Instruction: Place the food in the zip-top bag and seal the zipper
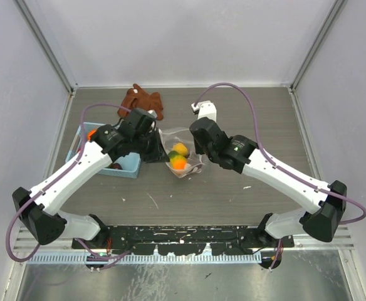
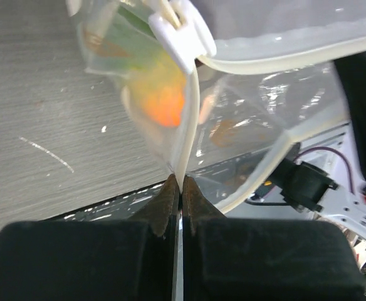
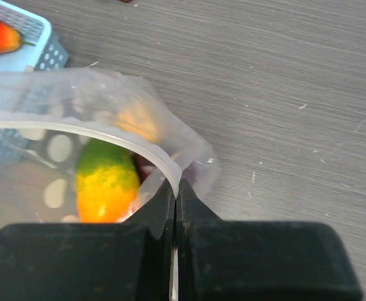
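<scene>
Between the two arms sits the clear zip top bag (image 1: 190, 164), its mouth spread, with food inside. A green, yellow and orange piece (image 3: 106, 182) shows through the plastic, and a yellow one (image 1: 180, 149) lies behind it. My left gripper is shut on the bag's rim, close to the white zipper slider (image 2: 186, 34). At the opposite side my right gripper pinches the other end of the rim. The plastic sags between both holds, and the zipper edges stand apart.
A light blue basket (image 1: 130, 164) with more play food stands at the left, partly under the left arm. Behind it lies a brown plush toy (image 1: 146, 101). Bare table (image 1: 267, 182) stretches to the right and front.
</scene>
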